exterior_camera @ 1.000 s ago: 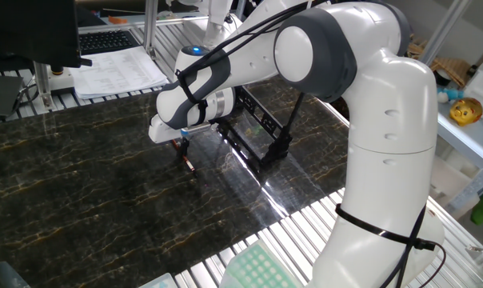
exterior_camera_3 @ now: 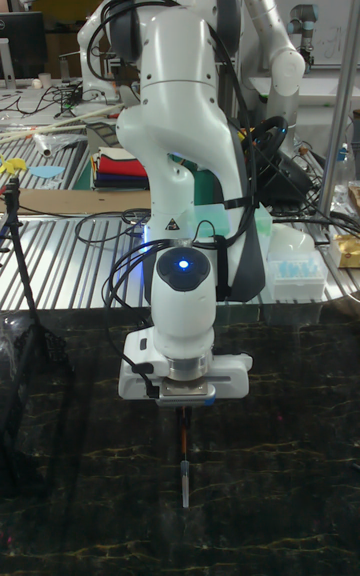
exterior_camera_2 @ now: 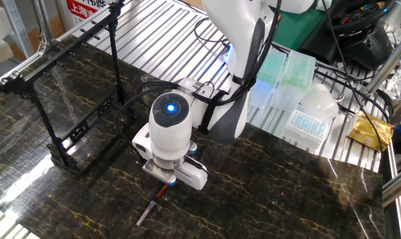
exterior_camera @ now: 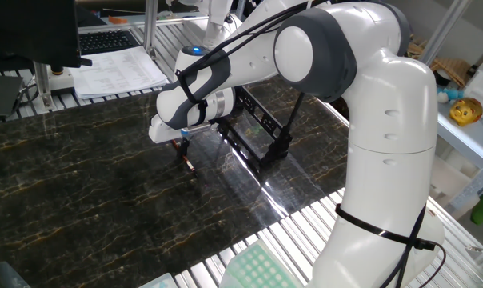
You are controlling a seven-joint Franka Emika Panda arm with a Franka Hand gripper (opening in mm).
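Note:
A thin pen-like stick, brown at one end and pale at the other, shows just below my hand on the dark marbled table. In exterior view 1 the gripper points down, its dark fingertips by the middle of the stick. From the front, the stick's pale end reaches out toward the camera while its upper part runs under the white hand. The hand hides most of the fingers, so neither how far apart they stand nor a firm hold on the stick can be made out.
A black rectangular frame stands on the table close beside the hand. Papers and a keyboard lie past the table edge. Behind the arm's side are clear boxes and a tip rack. Much of the marbled surface is bare.
The arm and gripper look still. The stick keeps its place.

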